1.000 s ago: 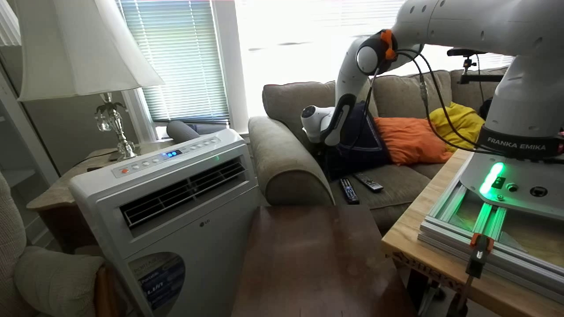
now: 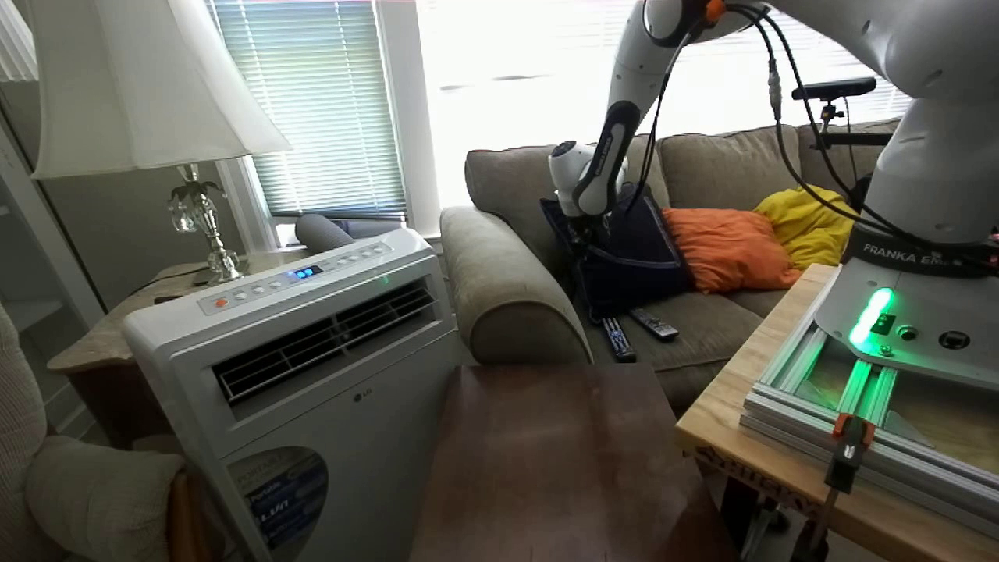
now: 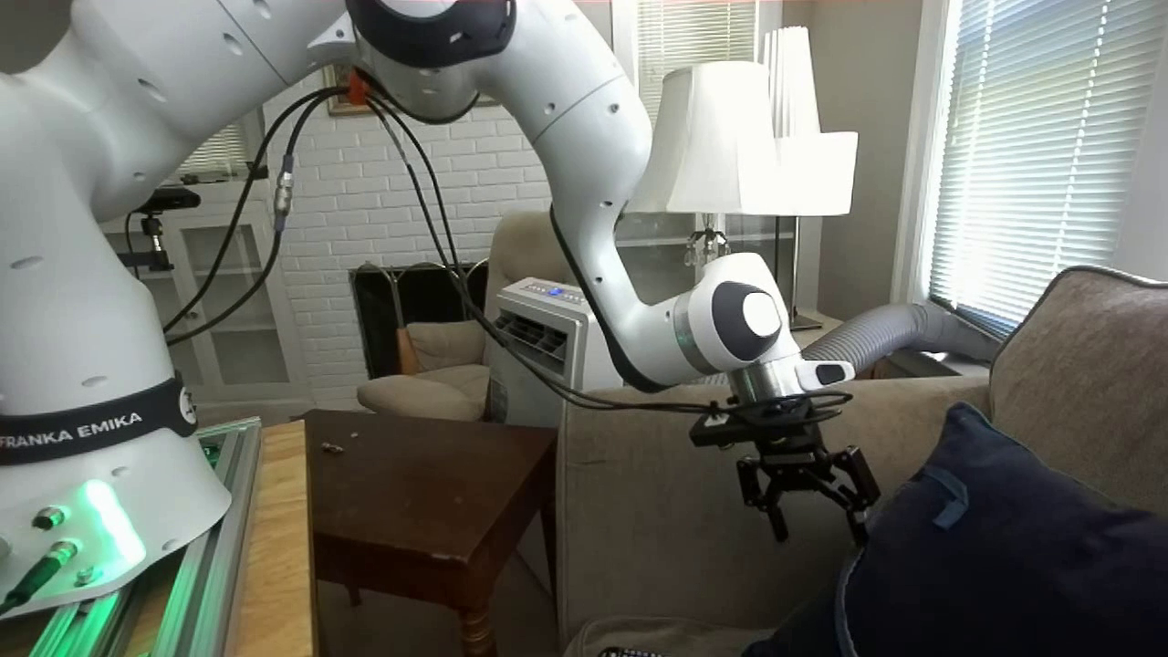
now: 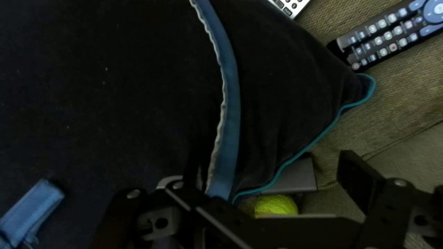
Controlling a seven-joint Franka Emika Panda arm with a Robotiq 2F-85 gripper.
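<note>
My gripper [image 3: 818,527] hangs open beside the dark blue pillow [image 3: 1018,547], near the sofa's inner arm, with its fingers spread apart. In the wrist view the pillow [image 4: 124,95] fills the left and middle, crossed by a blue strip [image 4: 230,95]; one finger lies over that strip and the other [image 4: 357,178] over the sofa side. A yellow-green ball [image 4: 276,205] shows partly between the fingers, below them, with the grey corner of some object [image 4: 295,176] by the pillow's teal-edged side. Nothing is visibly held. Whether a finger touches the pillow I cannot tell.
Two remotes lie on the seat: a black one [image 2: 618,339] and another remote [image 2: 655,324]. The sofa arm [image 2: 520,290] rises close by. Orange [image 2: 730,248] and yellow [image 2: 810,225] pillows sit farther along. A brown table [image 2: 571,459] stands bare in front.
My arm's hand has risen and shifted slightly right in exterior view 1, showing more of the pillow beneath it. The remotes and other pillows have not moved.
</note>
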